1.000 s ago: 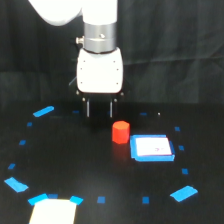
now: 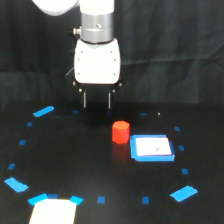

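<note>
My gripper [image 2: 97, 101] hangs from the white arm above the dark table, left of centre. Its two thin dark fingers stand well apart, with nothing between them. A small red block [image 2: 121, 132] rests on the table, to the right of the gripper and lower in the view. Just beside the block on its right lies a blue-rimmed tray [image 2: 134, 149] with a white middle. The gripper touches neither of them.
A cream square [image 2: 53, 212] lies at the front left edge. Blue tape strips [image 2: 16, 185] and small blue marks are scattered over the table. The table [image 2: 85, 165] is bare at centre left and front centre. A dark curtain hangs behind.
The gripper has risen a little and shifted slightly left, its fingers still apart. The red block, the tray and the cream square have stayed where they were.
</note>
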